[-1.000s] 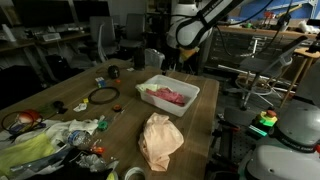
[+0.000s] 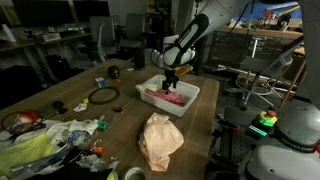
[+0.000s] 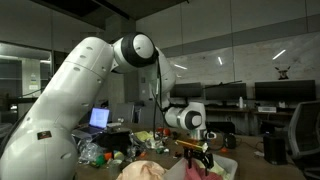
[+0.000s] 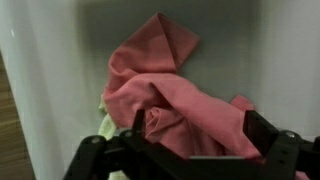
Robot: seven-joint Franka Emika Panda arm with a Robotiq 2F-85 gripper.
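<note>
A crumpled pink-red cloth (image 4: 170, 95) lies in a white bin (image 2: 181, 106); in the wrist view it stretches from the upper middle down to the fingers. A bit of pale yellow-green cloth (image 4: 107, 127) peeks out beside it. My gripper (image 2: 172, 88) points down into the bin, over the pink cloth. Its dark fingers (image 4: 262, 132) stand wide apart in the wrist view, with folds of cloth visible across the gap. Whether the fingertips touch the cloth, I cannot tell.
A beige cloth (image 2: 158, 140) lies on the wooden table in front of the bin. Cables, bags and small parts crowd the table's left side. A black cable ring (image 2: 102, 96) lies farther back. Bin walls surround the gripper closely.
From above and behind the bin, the gripper has come down and towards the viewer, into the bin over the pink cloth. Bin and cloths appear unmoved.
</note>
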